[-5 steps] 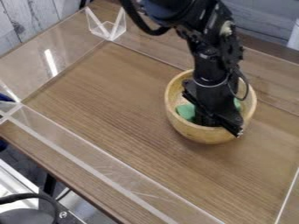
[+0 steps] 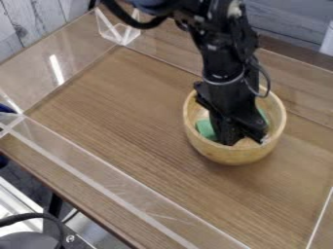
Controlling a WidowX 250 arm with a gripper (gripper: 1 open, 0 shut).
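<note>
My black gripper (image 2: 235,126) reaches down from the top of the view into a round light wooden bowl (image 2: 208,151) on the right half of the table. Its fingertips are inside the bowl, over a green object (image 2: 204,124) that is largely hidden behind them. The gripper looks shut; whether anything is between the fingers is hidden.
The wooden table (image 2: 104,146) is bare to the left and in front of the bowl. A clear plastic piece (image 2: 117,27) is at the upper left edge. A black cable lies at the lower left corner.
The gripper has shifted and turned slightly within the bowl, its upper body a little higher and left. The bowl stays about where it was.
</note>
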